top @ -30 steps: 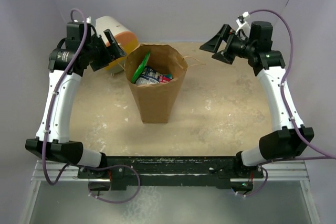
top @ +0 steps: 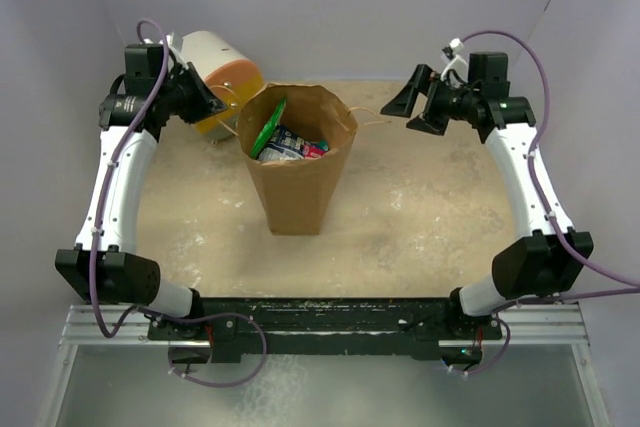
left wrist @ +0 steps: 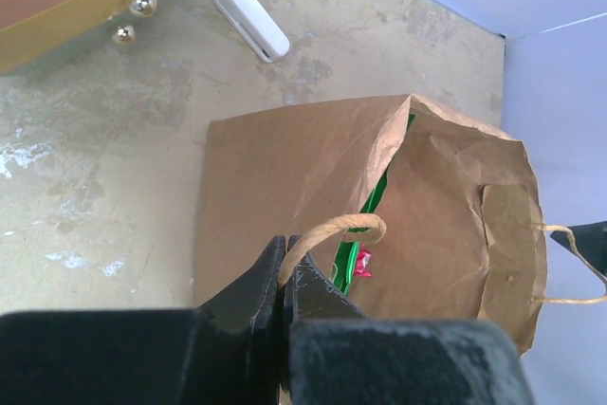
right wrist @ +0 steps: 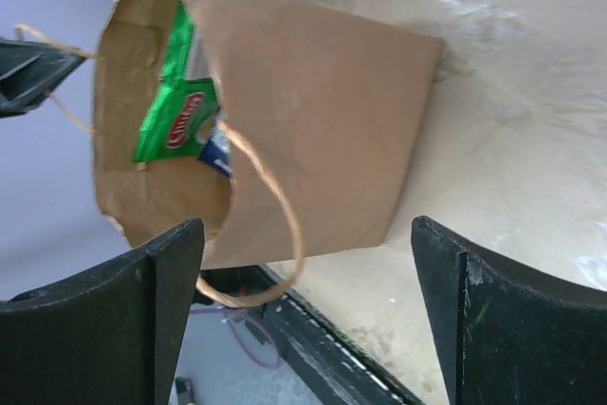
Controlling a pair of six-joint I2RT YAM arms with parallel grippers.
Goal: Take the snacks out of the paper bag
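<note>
The brown paper bag (top: 300,187) stands upright and open at the top on the table. Inside lie a green snack packet (top: 268,127), a dark blue and white packet (top: 283,144) and something pinkish red (top: 313,151). My left gripper (top: 217,106) is shut on the bag's left twisted handle (left wrist: 322,231), just outside the rim. To the right of the bag, my right gripper (top: 412,112) stands open. The right handle (right wrist: 277,193) lies between its spread fingers in the right wrist view, not gripped.
A white and orange rounded container (top: 215,62) with metal studs sits behind the bag at the left. A small white object (left wrist: 251,19) lies on the table near it. The tabletop (top: 430,217) right of the bag is bare.
My left gripper has closed around the left handle. The right gripper came closer to the right handle, still open. The bag has hardly moved.
</note>
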